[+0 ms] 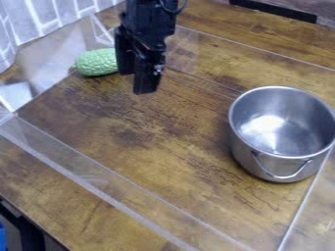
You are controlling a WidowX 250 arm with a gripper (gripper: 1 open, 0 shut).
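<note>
The black gripper (139,69) hangs over the upper middle of the wooden table, turned so its fingers overlap in this view; whether it is open or shut is unclear. Left of it, at the back, lies a bumpy green vegetable-like object (96,63), partly behind it. A steel pot (280,132) with a wire handle stands on the right, empty as far as shows. No pink object is in view; one may be hidden behind the gripper.
Clear plastic walls (118,188) edge the work area at front left and right. A light, brick-patterned cloth hangs at the back left. The table's middle and front are bare.
</note>
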